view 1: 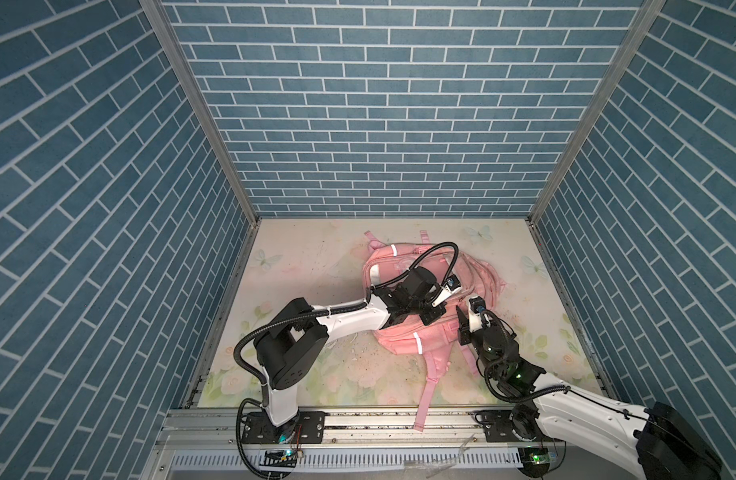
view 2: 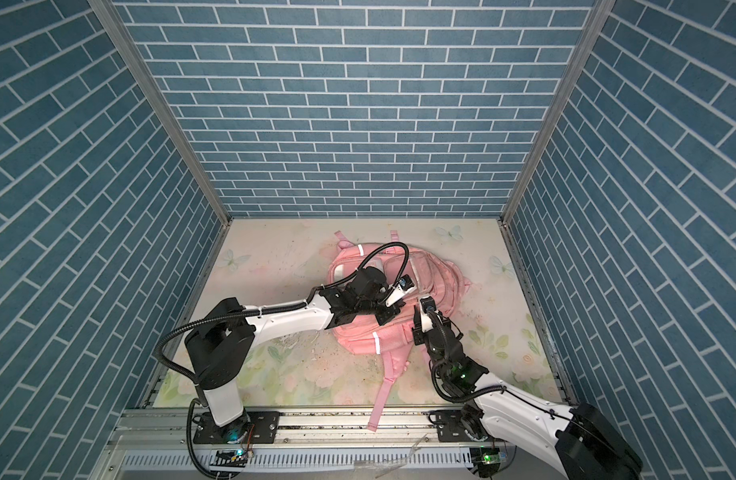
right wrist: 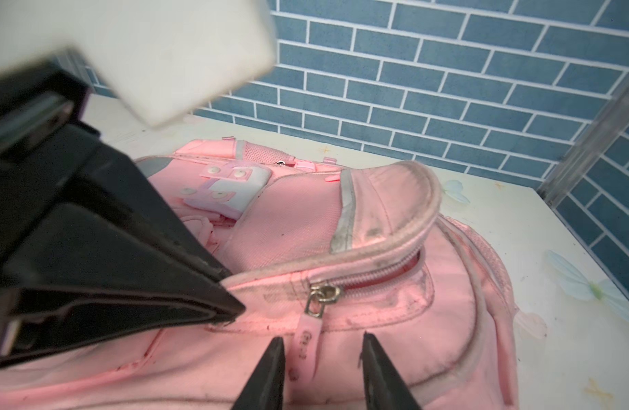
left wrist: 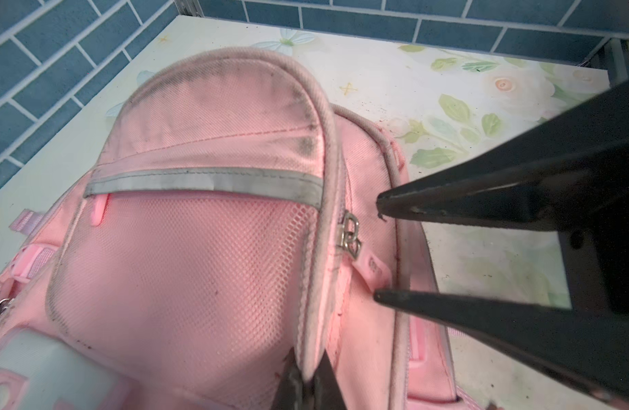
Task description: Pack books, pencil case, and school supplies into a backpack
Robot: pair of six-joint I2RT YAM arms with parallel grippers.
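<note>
The pink backpack [view 1: 400, 340] lies on the table, partly hidden beneath my arms. In the left wrist view its front pocket [left wrist: 212, 123] bulges up, with a thin piped edge [left wrist: 319, 273] running down between the fingertips of my left gripper, which is shut on it. From the right wrist side, a metal zipper slider with a pink pull tab [right wrist: 305, 348] hangs at the pocket's partly open zipper [right wrist: 376, 276]. My right gripper is part open, its two fingertips apart on either side of the tab. No books or pencil case show.
A pink strap [view 1: 425, 392] trails over the table's front edge. Bare table [view 1: 304, 264] lies left of the backpack, and a strip is free on its right. Tiled walls close in the back and sides. Both grippers are close together.
</note>
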